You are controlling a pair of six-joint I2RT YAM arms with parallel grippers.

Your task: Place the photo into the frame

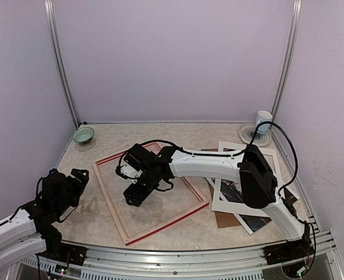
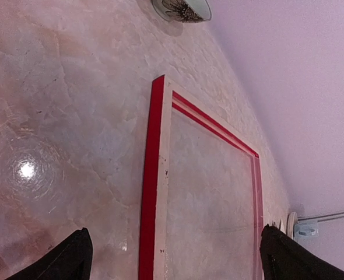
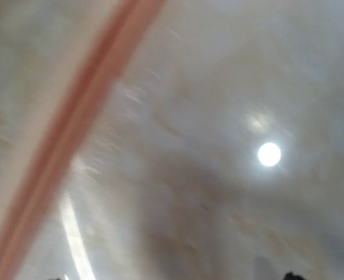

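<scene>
The frame (image 1: 109,202), pale wood with red edges, lies flat on the table with a bare, glossy inside. My right gripper (image 1: 131,178) hangs open over the frame's interior, with nothing visible between its fingers. One frame bar (image 3: 67,134) crosses the right wrist view at a slant. To the left of the frame, my left gripper (image 1: 84,177) is open and empty; the left wrist view shows the frame's red outer side (image 2: 151,157) ahead of it. A photo in a white mat (image 1: 240,207) rests on the right, partly hidden by my right arm.
Beneath the matted photo lie a brown board (image 1: 225,220) and another print (image 1: 253,223). A green bowl (image 1: 83,135) stands at the back left. At the back right are a cup (image 1: 263,119) and a round coaster (image 1: 251,133). The table's back middle is clear.
</scene>
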